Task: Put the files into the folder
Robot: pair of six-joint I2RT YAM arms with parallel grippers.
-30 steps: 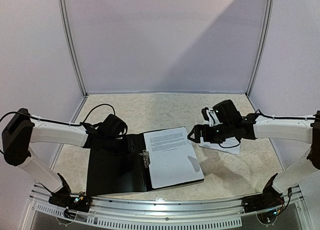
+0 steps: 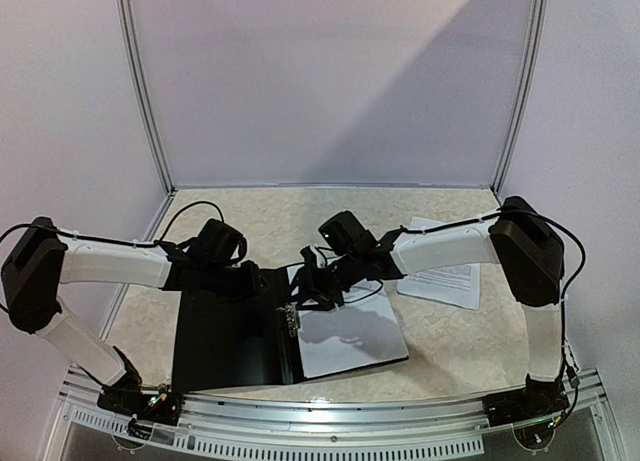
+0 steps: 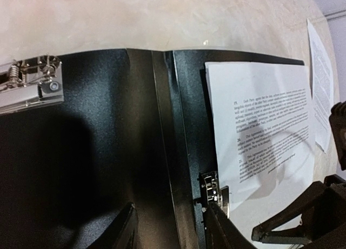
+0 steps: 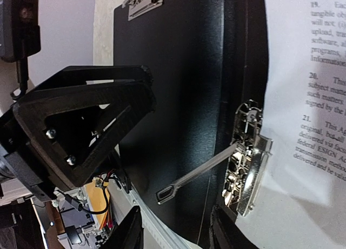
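A black folder (image 2: 225, 346) lies spread open on the table. Printed sheets (image 2: 350, 336) rest on its right half, their left edge at the metal lever clip (image 4: 246, 162). That clip's lever (image 4: 203, 170) sticks out leftward over the spine; whether the clip grips the sheets I cannot tell. My left gripper is over the folder's left half, part open, with nothing between its fingers. Above the clip and the sheets' left edge stands my right gripper, its fingers apart and empty.
Another printed sheet (image 2: 445, 284) lies on the table to the right, partly under the right arm. A second metal clip (image 3: 32, 84) is on the folder's left cover. My two grippers are close together. Bare table (image 2: 470, 351) shows at the front right.
My right gripper has swept left, from beside the folder's right edge to above the clip. The left gripper has shifted only slightly. The folder and its sheets look unmoved.
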